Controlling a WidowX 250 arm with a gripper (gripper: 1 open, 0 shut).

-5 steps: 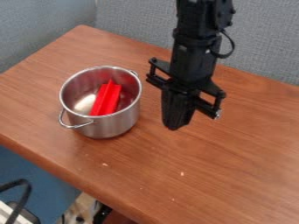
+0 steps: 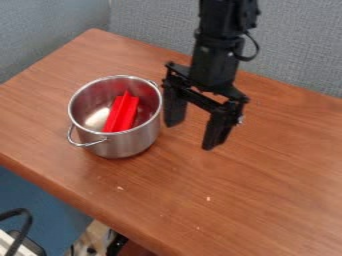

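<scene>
My gripper [image 2: 195, 120] hangs over the wooden table, just right of a metal pot [image 2: 92, 100], its dark fingers spread apart and somewhat blurred, with nothing visible between them. In the pot at the left of the camera view lie red objects [image 2: 122, 112], elongated in shape. The pot has wire handles and stands upright on the table.
The table [image 2: 254, 200] is clear to the right and in front. A grey padded wall [image 2: 301, 40] runs along the back. At the lower left, past the table's edge, are a blue floor and black cables.
The gripper's fingers have spread wider apart, and the gripper has shifted slightly toward the left, nearer the pot. The pot and red objects look unmoved.
</scene>
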